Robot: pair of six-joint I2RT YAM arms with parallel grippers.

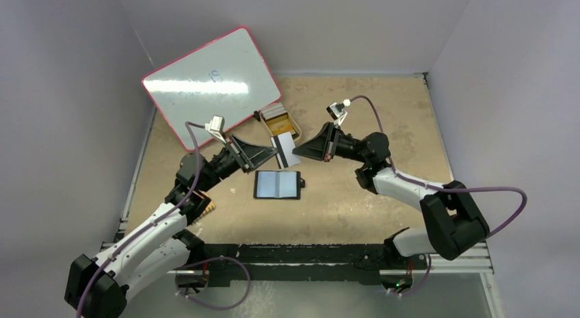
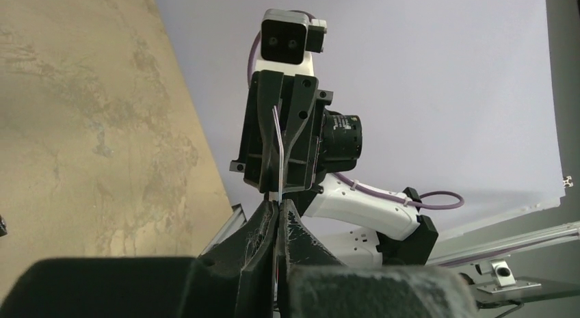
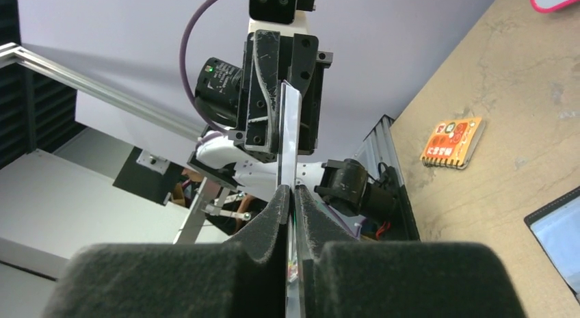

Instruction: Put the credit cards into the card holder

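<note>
A white card with a dark stripe (image 1: 285,150) is held in the air between my two grippers, edge-on in both wrist views. My left gripper is shut on its left edge. My right gripper is at its other edge, the card between its fingertips; how tightly is unclear. The open card holder (image 1: 267,184) lies below on the table, its corner also showing in the right wrist view.
A box (image 1: 293,115) with more cards stands behind the card. A pink-edged whiteboard (image 1: 198,106) fills the back left, and an orange notebook (image 3: 451,140) lies at the left. The table's right side is clear.
</note>
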